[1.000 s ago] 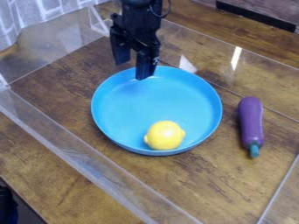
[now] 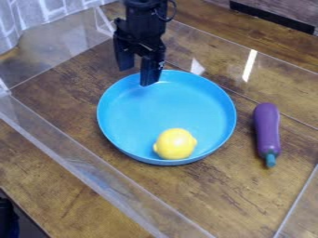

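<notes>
A black robot gripper (image 2: 137, 65) hangs at the top middle, over the back rim of a round blue plate (image 2: 165, 98). Its dark fingers point down; whether they are open or shut is hard to make out. A yellow lemon-like object (image 2: 176, 143) rests on the front right part of the plate. To the plate's right, a purple toy eggplant (image 2: 267, 130) lies on the wooden table, its greenish-blue end toward the front.
The wooden table (image 2: 74, 186) has free room left, front and behind the eggplant. A clear plastic edge runs diagonally along the left and bottom.
The gripper has shifted very slightly at the back of the plate. The plate, yellow object and eggplant have stayed put.
</notes>
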